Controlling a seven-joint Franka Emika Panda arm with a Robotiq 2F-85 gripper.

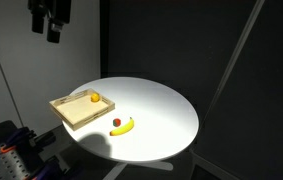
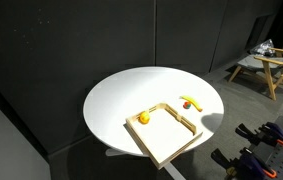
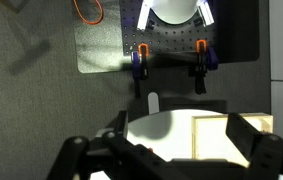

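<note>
My gripper (image 1: 46, 34) hangs at the top left in exterior view 1, high above the floor and away from the table's fruit. Its two dark fingers stand apart with nothing visible between them, and the wrist view also shows my gripper open. A yellow banana (image 1: 122, 127) lies on the round white table (image 1: 161, 105), with a small red fruit (image 1: 117, 122) beside it. An orange fruit (image 2: 145, 118) rests in one corner of the shallow wooden tray (image 2: 159, 151). Part of that tray (image 3: 205, 135) shows at the lower right of the wrist view.
The white tabletop is bare on the side away from the tray. Below my wrist is a dark perforated base plate (image 3: 166, 45) with a white round part. A wooden chair (image 2: 264, 70) stands far off at the right in exterior view 2.
</note>
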